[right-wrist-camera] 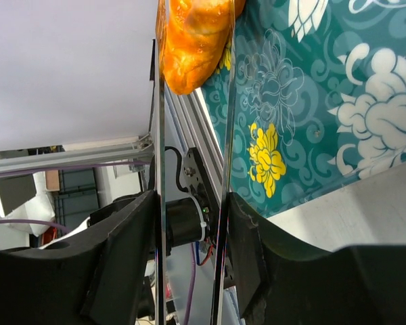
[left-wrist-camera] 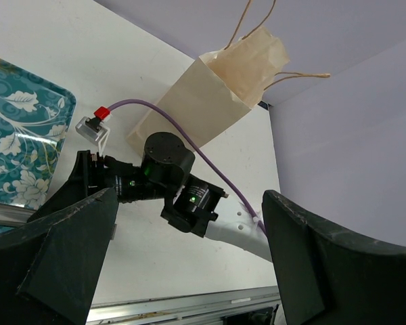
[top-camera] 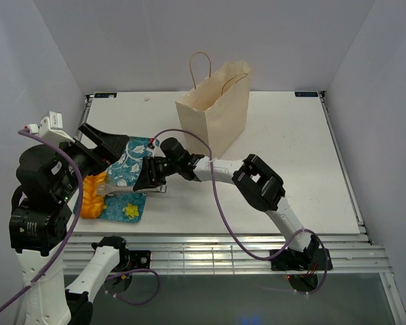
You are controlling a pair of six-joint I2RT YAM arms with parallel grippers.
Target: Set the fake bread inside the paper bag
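The orange fake bread (top-camera: 91, 203) lies on the left side of a teal floral mat (top-camera: 126, 212). My right gripper holds a pair of long metal tongs, their arms standing apart around the bread's end in the right wrist view. The cream paper bag (top-camera: 216, 118) stands upright and open at the back, with string handles. My left gripper hangs raised at the left, wide open with nothing between its fingers.
The white table (top-camera: 294, 162) is clear to the right of the bag and arm. Grey walls border it at the back and sides, with a metal rail (top-camera: 189, 250) along the front.
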